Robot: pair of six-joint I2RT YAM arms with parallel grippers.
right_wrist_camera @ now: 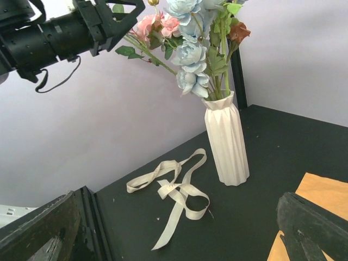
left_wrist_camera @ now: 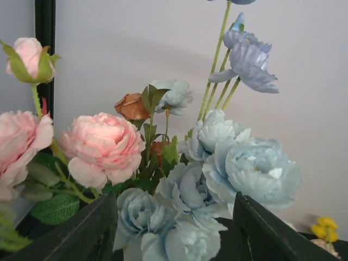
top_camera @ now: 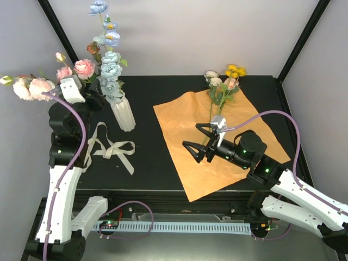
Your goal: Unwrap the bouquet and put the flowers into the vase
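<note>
A white ribbed vase [right_wrist_camera: 225, 141] stands at the back left holding a tall bouquet of blue flowers [top_camera: 111, 70], pink roses [left_wrist_camera: 100, 147] and a brown bloom. My left gripper [top_camera: 89, 92] is raised beside the bouquet, its open fingers facing blue blooms in the left wrist view. Whether anything lies between them is unclear. A smaller bunch of white, peach and yellow flowers [top_camera: 228, 87] lies on orange paper [top_camera: 179, 157] at the right. My right gripper [top_camera: 198, 141] hangs open above that paper.
A cream ribbon [top_camera: 117, 149] lies loose on the black table in front of the vase. The strip of table between vase and paper is clear. Walls bound the sides and back.
</note>
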